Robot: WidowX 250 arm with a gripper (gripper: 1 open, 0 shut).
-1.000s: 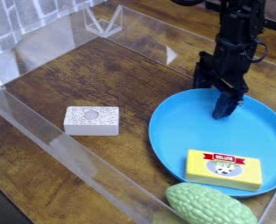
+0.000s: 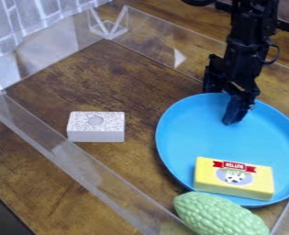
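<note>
My black gripper (image 2: 235, 92) reaches down from the top right, its lower end over the back rim of a blue plate (image 2: 214, 133). Its fingers are dark and bunched against the blue, so their state and anything between them cannot be made out. A yellow box (image 2: 232, 178) with a red label lies on the front part of the plate.
A white speckled block (image 2: 95, 127) lies on the wooden table (image 2: 85, 83) at left. A green bumpy object (image 2: 220, 216) sits at the front right, below the plate. Clear low walls border the area; the table behind the white block is free.
Over the last second the gripper has shifted very slightly; the objects look unmoved.
</note>
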